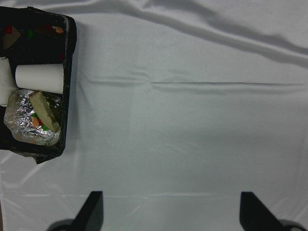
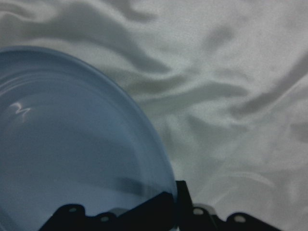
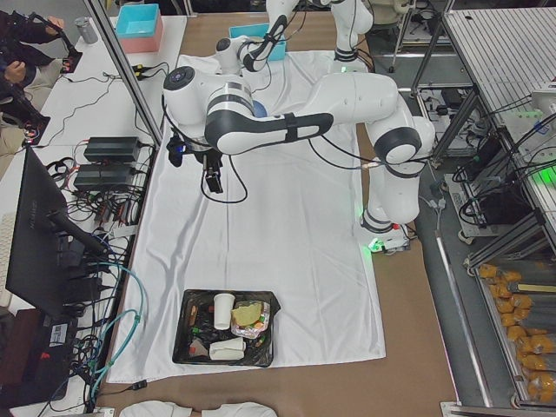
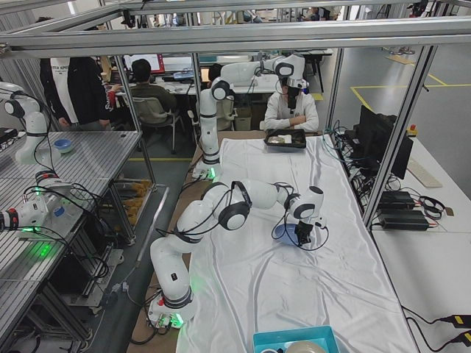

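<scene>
A blue bowl [image 4: 283, 234] is held up off the white cloth, filling the lower left of the right wrist view; my right gripper is at its rim, fingers close together on that rim. My left gripper stands open above bare cloth, nothing between its fingers. Beside it in the left wrist view lies a black tray [image 1: 68, 115] holding white cylinders [image 1: 39, 77], crumpled foil [image 1: 19, 115] with a tan piece on it, and small scraps.
A cyan bin [image 4: 291, 338] stands at the near end of the cloth in the camera right view. Monitors and cables [image 3: 43, 243] line one side, metal racks the other. The middle of the cloth is clear.
</scene>
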